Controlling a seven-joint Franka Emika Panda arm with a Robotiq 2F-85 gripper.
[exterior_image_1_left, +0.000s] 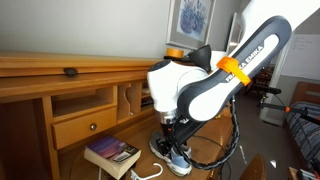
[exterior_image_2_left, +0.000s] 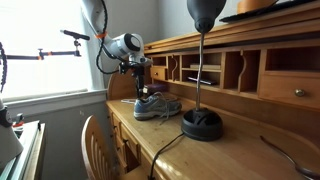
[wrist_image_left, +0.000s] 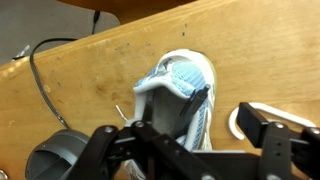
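Note:
Two grey and light-blue shoes stand on the wooden desk. The nearer shoe (exterior_image_1_left: 179, 162) shows partly under my arm in the first exterior view, and a shoe (exterior_image_2_left: 150, 108) appears in the second exterior view. From the wrist, a shoe (wrist_image_left: 187, 75) with pale-blue mesh lies just ahead of my gripper. The fingers are well apart, the shoe's opening between them in the picture. Contact with the shoe cannot be made out.
A white hook-shaped object (wrist_image_left: 262, 112) lies on the desk by the shoe. A book sits to its left. A lamp's black base (exterior_image_2_left: 202, 124) and a dark cable (wrist_image_left: 36, 72) occupy the desk too. Shelves and drawers (exterior_image_1_left: 84, 126) line the back.

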